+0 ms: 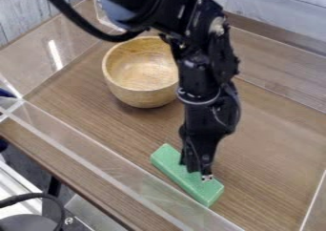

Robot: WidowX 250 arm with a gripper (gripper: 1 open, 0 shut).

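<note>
A green rectangular block [174,172] lies flat on the wooden table near its front. The black gripper [196,166] points down from above onto the block, its fingertips at or just over the block's top; whether they are open or shut on it is hard to tell. A wooden bowl [133,82] stands behind and left of the arm, partly hidden by it.
The wooden table [268,139] is clear to the right. A clear edge strip runs along the front left. Dark cables and a black round part are at the lower left, and a pale wall is at the back.
</note>
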